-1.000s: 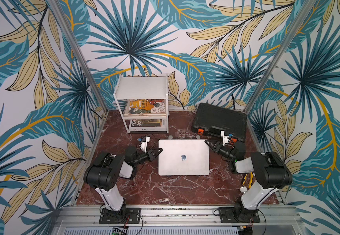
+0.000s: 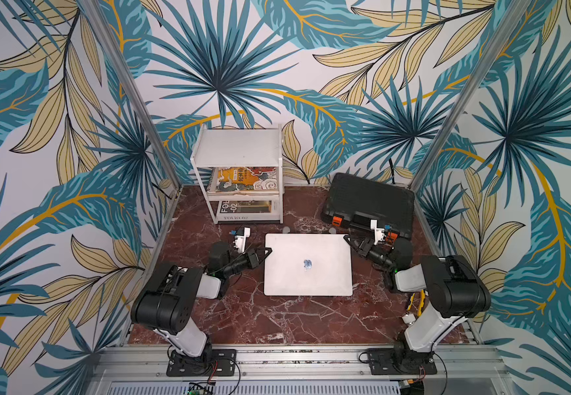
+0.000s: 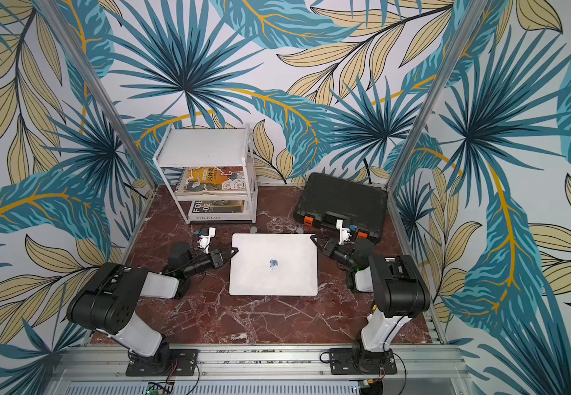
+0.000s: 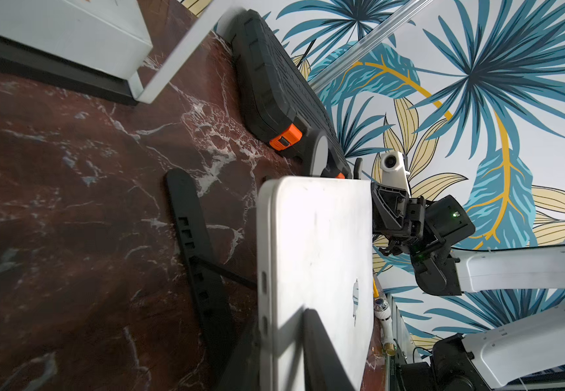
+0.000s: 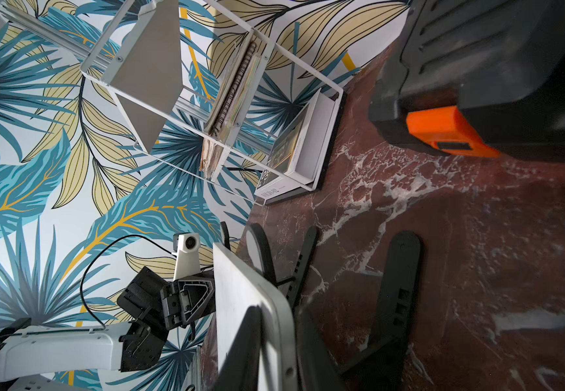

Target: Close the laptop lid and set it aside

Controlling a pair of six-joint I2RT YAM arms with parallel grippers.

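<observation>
The closed silver laptop (image 2: 301, 279) is centred over a black stand, largely hidden beneath it in the top views and showing in both wrist views. My left gripper (image 2: 266, 253) is shut on the laptop's left edge; in the left wrist view its fingers straddle the slim body. My right gripper (image 2: 347, 241) is shut on the laptop's right edge near the back corner, as the right wrist view also shows.
A white shelf rack (image 2: 236, 141) with books stands at the back left. A black case (image 2: 371, 197) with orange latches lies at the back right, close behind my right gripper. Marble table surface (image 2: 308, 322) is clear in front.
The left arm's elbow has shifted slightly outward to the left, and the laptop with my left gripper has moved very slightly left. The right arm looks unchanged.
</observation>
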